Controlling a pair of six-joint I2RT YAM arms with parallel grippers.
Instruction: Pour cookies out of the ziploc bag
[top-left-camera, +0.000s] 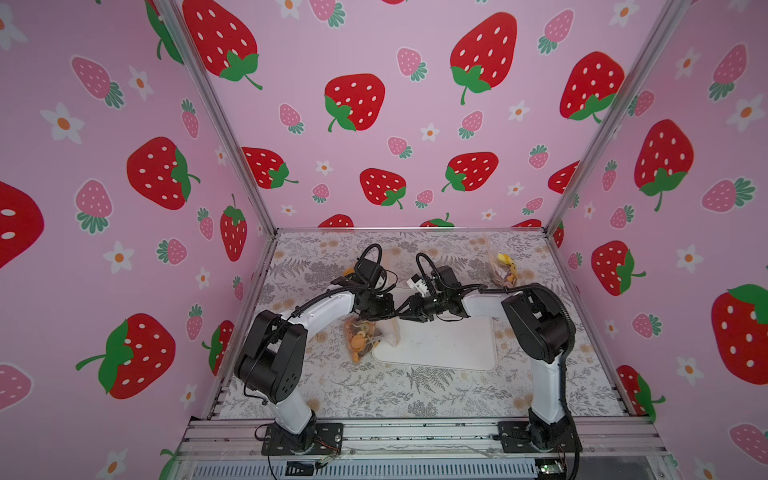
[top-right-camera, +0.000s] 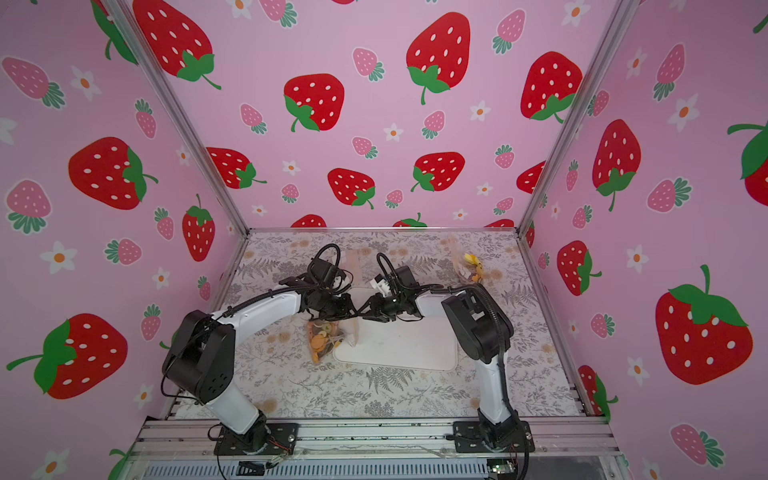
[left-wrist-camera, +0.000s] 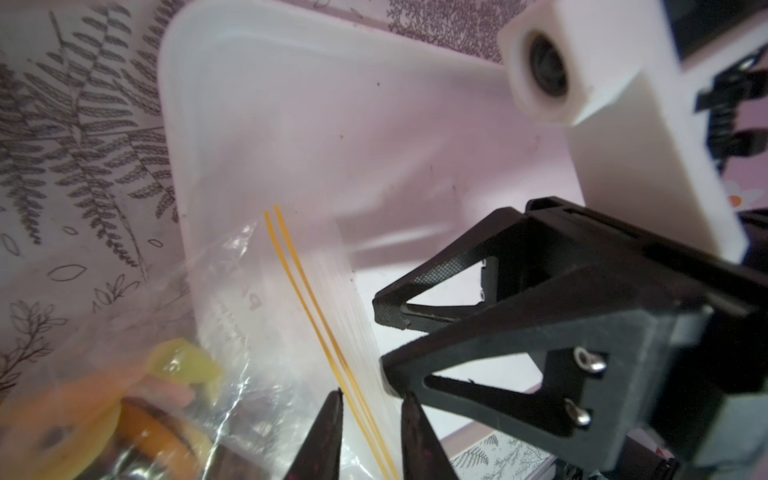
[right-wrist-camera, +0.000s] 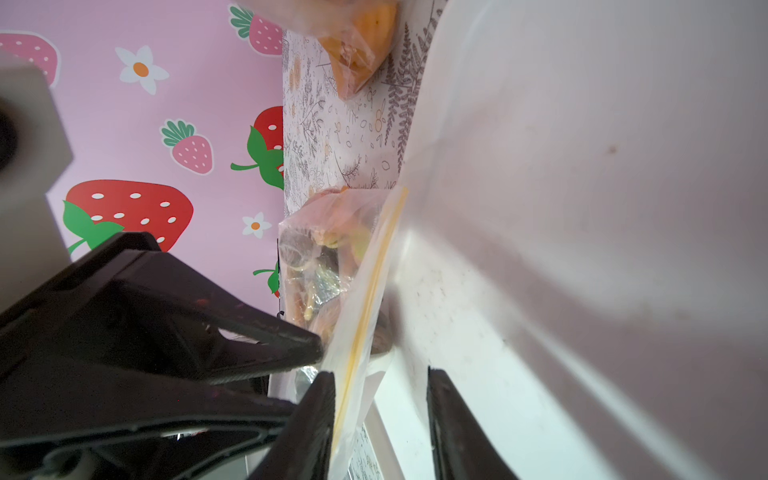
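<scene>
A clear ziploc bag of orange and yellow toy food (top-left-camera: 359, 340) lies at the tray's left end, its mouth edge over the white tray (top-left-camera: 440, 352). In the left wrist view, the bag's double orange zip line (left-wrist-camera: 320, 324) runs down to my left gripper, whose fingers stand part open around the mouth edge. My right gripper is part open too, facing the left one closely, with the bag's zip edge passing near one finger (right-wrist-camera: 316, 416). Whether either touches the plastic is unclear. The bag's mouth looks flat and closed.
Another bag with yellow items (top-left-camera: 505, 268) lies at the back right, behind the right arm. Something orange (top-left-camera: 349, 272), partly hidden, shows behind the left arm. Most of the tray is bare, and the two grippers leave little room between them.
</scene>
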